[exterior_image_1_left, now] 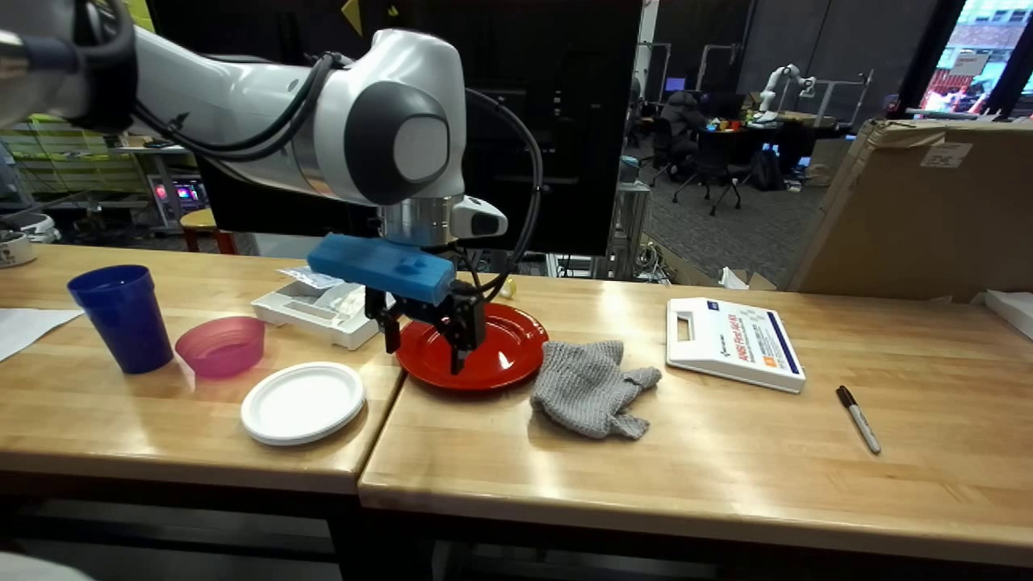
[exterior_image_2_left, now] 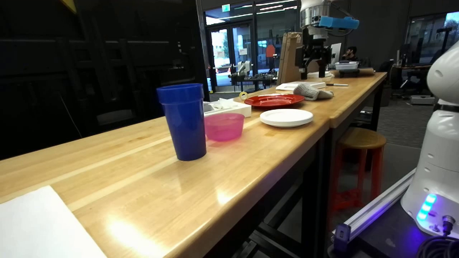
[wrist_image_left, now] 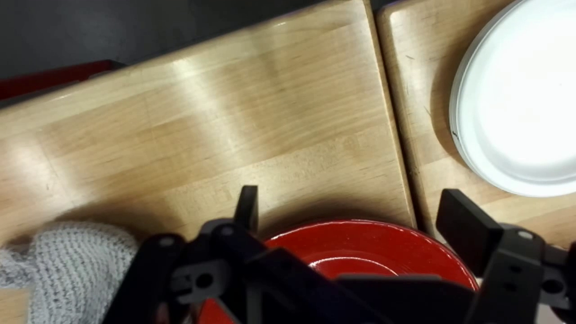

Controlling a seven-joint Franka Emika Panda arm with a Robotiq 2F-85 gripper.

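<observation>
My gripper [exterior_image_1_left: 424,354] hangs above the left part of the red plate [exterior_image_1_left: 513,360]. Its fingers are spread wide, with nothing between them; in the wrist view the left fingertip [wrist_image_left: 247,208] and the right fingertip [wrist_image_left: 465,229] stand far apart over the table and plate rim. To the right of the plate, in the first exterior view, lies a crumpled grey knitted cloth [exterior_image_1_left: 583,389]. A white plate [exterior_image_1_left: 302,403] sits to the left, across the table seam. Further left are a pink translucent bowl [exterior_image_1_left: 221,347] and an upright blue cup [exterior_image_1_left: 121,318].
Behind the white plate is a white tray [exterior_image_1_left: 340,328] with small items. A first aid case [exterior_image_1_left: 733,343] and a black-capped marker [exterior_image_1_left: 858,418] lie at the right. Clear wood surrounds the marker, and the table's front edge is bare.
</observation>
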